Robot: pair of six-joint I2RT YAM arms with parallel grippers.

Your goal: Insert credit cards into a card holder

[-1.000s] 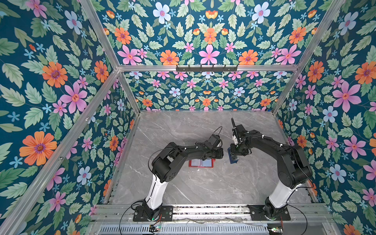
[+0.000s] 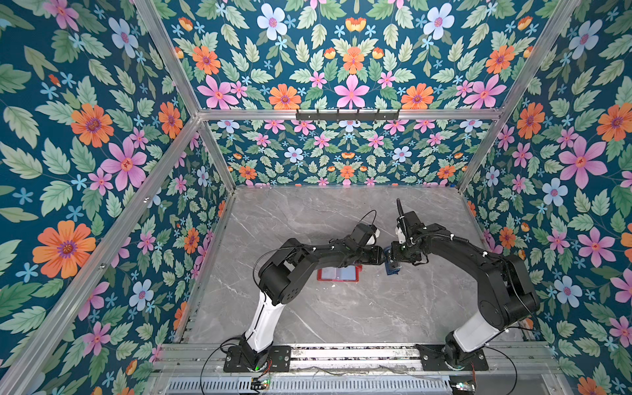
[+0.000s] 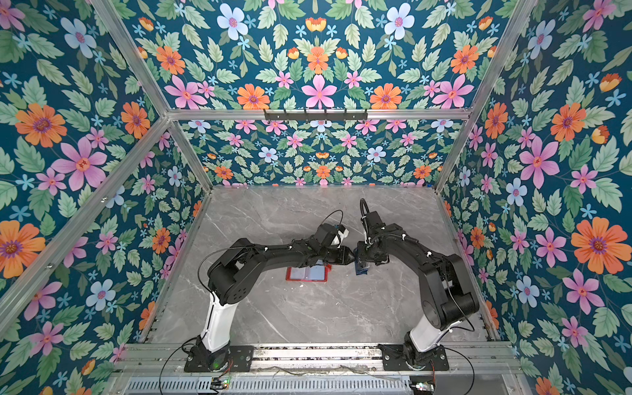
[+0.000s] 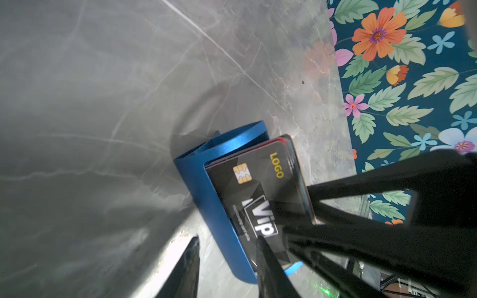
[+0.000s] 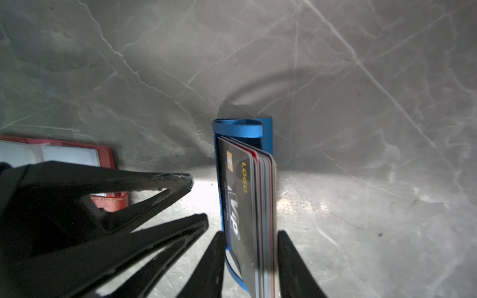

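Observation:
A blue card holder (image 4: 201,188) with a stack of cards (image 4: 258,198), the top one black with "Vip", is on the grey table in both wrist views. My left gripper is part open at the holder's blue side, which is visible between its fingers. My right gripper is over the holder, its fingers part open either side of the card stack. A red open card wallet (image 5: 106,156) with clear sleeves lies to the left of the holder.
The two arms' wrists are close together at the middle of the table (image 2: 296,210). Bare marble surrounds them, with floral walls and metal frame around the edges.
My left gripper has moved slightly right toward the blue holder. My right arm has also shifted a little to the right.

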